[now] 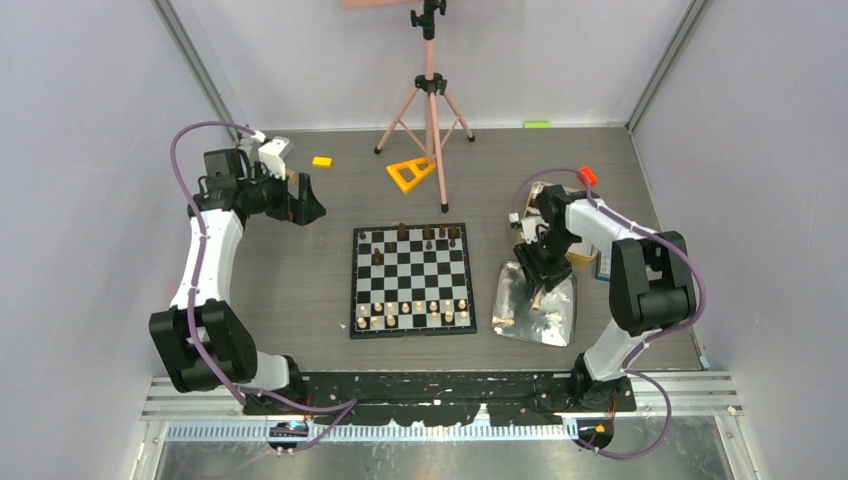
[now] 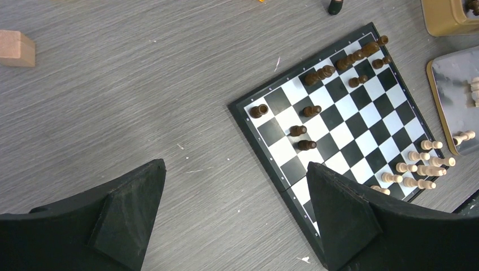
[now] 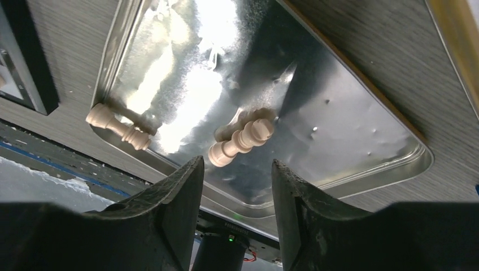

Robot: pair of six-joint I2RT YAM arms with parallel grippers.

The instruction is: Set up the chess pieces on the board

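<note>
The black-and-white chessboard point(image 1: 412, 280) lies mid-table, light pieces point(image 2: 419, 169) along its near side and dark pieces point(image 2: 312, 111) towards its far side. Two light pieces lie on their sides in the metal tray point(image 3: 361, 130): one piece point(image 3: 241, 141) near the middle, another piece point(image 3: 118, 126) by the edge. Over that tray hangs my right gripper, its fingers part open and the middle piece just beyond the fingertips, apart from them. To the left of the board, my left gripper is open above bare table, nothing between its fingers.
Behind the metal tray stands a tan-rimmed tray point(image 1: 590, 255), partly covered by the right arm. A pink tripod point(image 1: 432, 130) and a yellow triangle point(image 1: 405, 178) are behind the board. Wooden block point(image 2: 17, 49) sits far left. Table left of the board is clear.
</note>
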